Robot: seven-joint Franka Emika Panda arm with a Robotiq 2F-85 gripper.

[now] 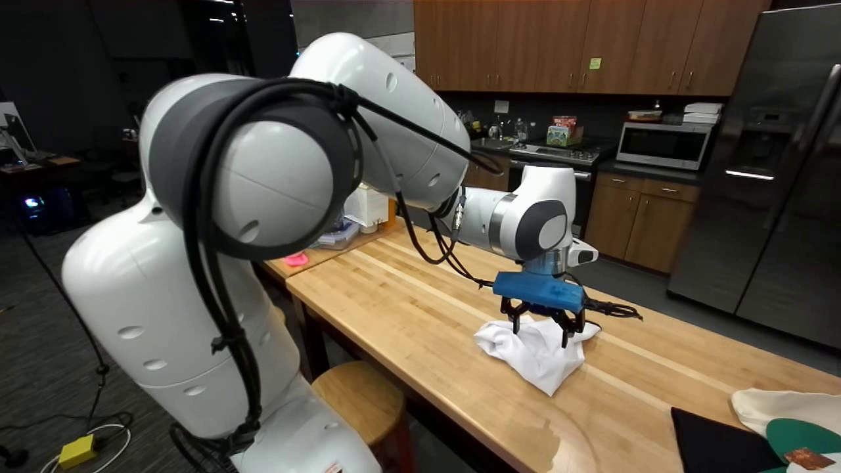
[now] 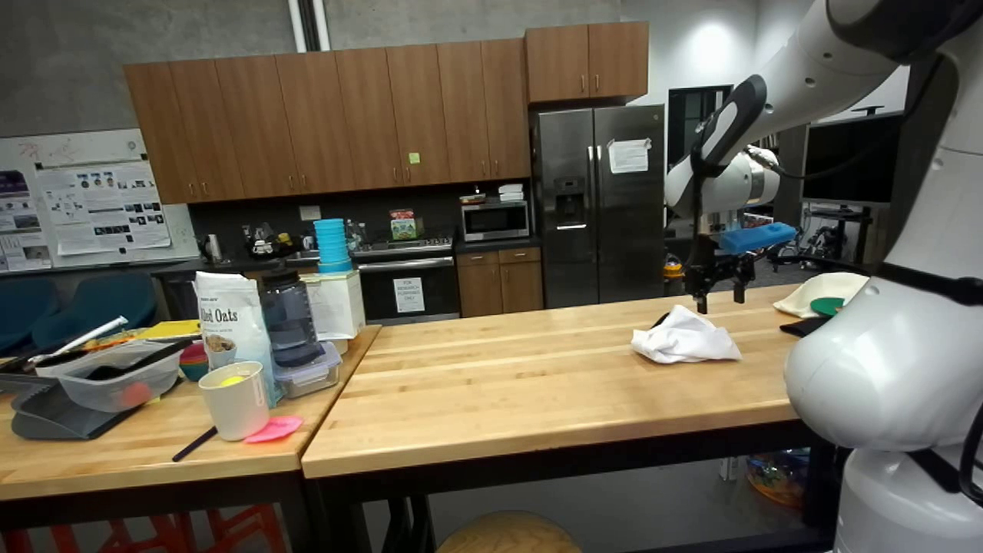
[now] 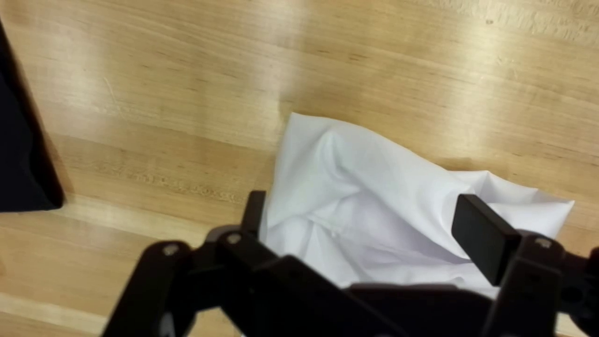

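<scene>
A crumpled white cloth [image 1: 536, 359] lies in folds on the wooden table. My gripper [image 1: 541, 337] is above it, fingers pointing down and spread wide. In exterior view 2 a gap shows between the gripper [image 2: 720, 304] and the table, with the white cloth [image 2: 686, 337] just below and to its left. Seen from the wrist, the white cloth [image 3: 359, 196] spreads between and beneath the two fingers, and nothing is gripped. The cloth's near part is hidden behind the gripper's body.
A black cloth [image 1: 717, 443] lies toward the table's right end, beside a cream cloth [image 1: 792, 410] and a green round item [image 1: 805, 438]. In exterior view 2, an oats bag [image 2: 230, 322] and a white cup [image 2: 235, 405] stand on the left table. The middle tabletop [image 2: 498, 369] is clear.
</scene>
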